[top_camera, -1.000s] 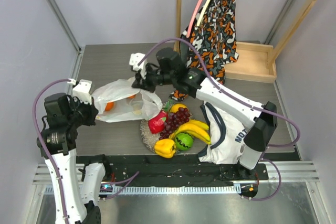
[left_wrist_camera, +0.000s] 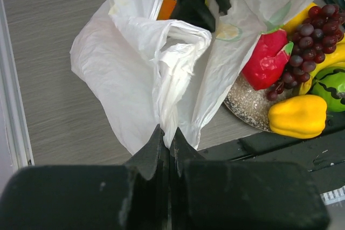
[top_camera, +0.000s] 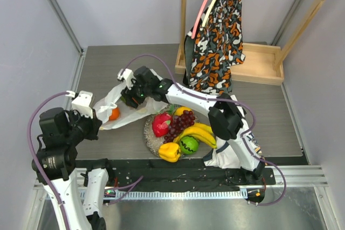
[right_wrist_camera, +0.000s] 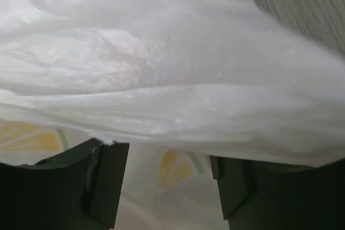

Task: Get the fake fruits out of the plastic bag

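Note:
The white plastic bag (top_camera: pixel 126 117) lies on the table, its mouth held up at the left. My left gripper is shut on a gathered edge of the bag (left_wrist_camera: pixel 126 87). An orange fruit (top_camera: pixel 115 114) shows in the bag's opening, and a bit of orange (left_wrist_camera: pixel 167 8) also shows by the right gripper. My right gripper (top_camera: pixel 132 100) reaches into the bag. Its fingers (right_wrist_camera: pixel 110 184) stand apart, with only printed bag plastic visible between them; a white fold of the bag (right_wrist_camera: pixel 161 106) covers their far side. Any other fruit inside is hidden.
A round plate (top_camera: pixel 152 143) beside the bag bears a red dragon fruit (top_camera: pixel 161 124), grapes (top_camera: pixel 180 125), bananas (top_camera: pixel 200 133), a yellow pepper (top_camera: pixel 170 152) and a green melon (top_camera: pixel 188 144). A white cloth bag (top_camera: pixel 226 154) lies at right. A patterned bag (top_camera: pixel 215 36) hangs behind.
My right gripper has moved left and down from above the bag's right side into it, with the bag's shape shifting around it. The left gripper has barely moved, still holding the edge.

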